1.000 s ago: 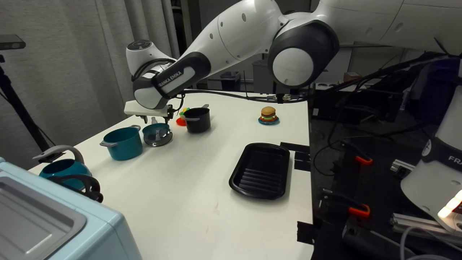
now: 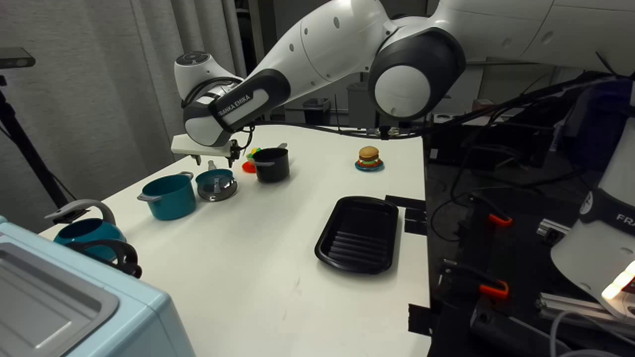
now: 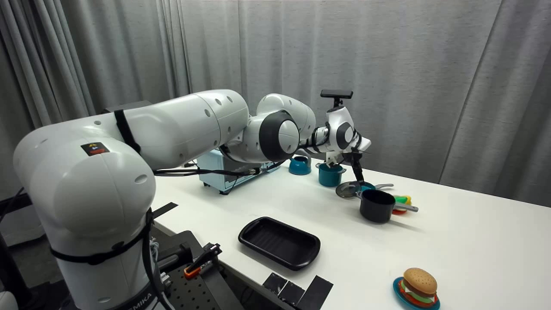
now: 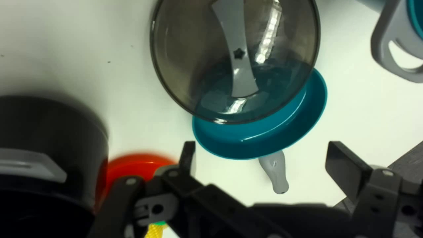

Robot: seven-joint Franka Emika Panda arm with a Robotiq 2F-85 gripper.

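Observation:
My gripper is open, its two black fingers wide apart with only bare table and a grey pan handle [image 4: 274, 170] showing between them. That handle belongs to a teal pan [image 4: 261, 138], which lies just beyond the fingertips in the wrist view. A smoky glass lid [image 4: 178, 59] with a grey grip [image 4: 238, 55] leans over part of the pan and hides its far side. In exterior view 1 the gripper [image 2: 215, 159] hangs above the pan and lid, clear of both.
A black pot [image 3: 376, 206] and a red dish [image 4: 133, 168] stand close on one side, a teal pot [image 2: 169, 196] on the other. Farther off are a black tray [image 2: 360, 235], a toy burger [image 2: 369, 155], a teal kettle [image 2: 89, 232] and a light blue oven [image 2: 137, 309]. Mid-table is clear.
My gripper has risen slightly above the pan. The pan, lid and other objects look unmoved.

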